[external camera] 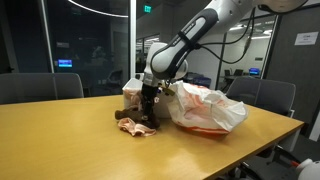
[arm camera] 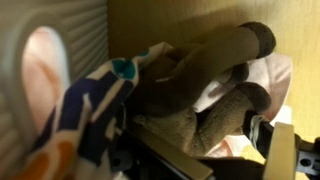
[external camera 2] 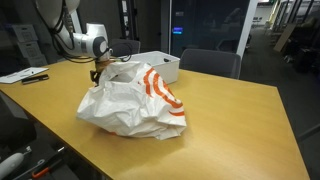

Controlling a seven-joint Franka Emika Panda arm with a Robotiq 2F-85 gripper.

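A dark brown plush toy (arm camera: 205, 70) lies on a pale pink cloth (arm camera: 277, 75) on the table in the wrist view. In exterior view 1 the pink cloth (external camera: 135, 127) spreads in front of the plush toy (external camera: 128, 114). My gripper (external camera: 151, 105) is low over the toy's right end, with its fingers open. Seen from the wrist, the open gripper has its fingers on either side of part of the toy. Exterior view 2 has the gripper's tips mostly hidden behind the white bag.
A large white bag with orange marks (external camera 2: 150, 105) lies right beside the arm. Behind stands a white bin (external camera 2: 152, 66). A patterned cloth (arm camera: 88, 105) hangs close on the wrist view's left. The table's left part (external camera: 50, 135) is clear in exterior view 1.
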